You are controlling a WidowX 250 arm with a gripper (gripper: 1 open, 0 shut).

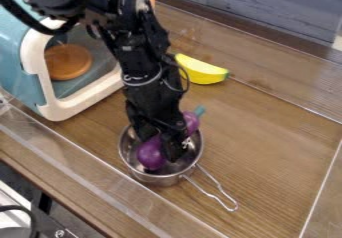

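Observation:
A steel pot [135,164] with a wire handle stands on the wooden counter. Inside it lies a purple eggplant [151,154] with a blue-green stem, largely covered by my black gripper [170,142], which reaches down into the pot over the eggplant's middle. The gripper is open, its fingers around the eggplant; whether they touch it is hard to see.
At the left is a light-blue toy oven or microwave [34,72] with an orange disc [67,62] inside. A yellow banana [203,72] lies behind the arm. The counter's right side [267,152] is clear.

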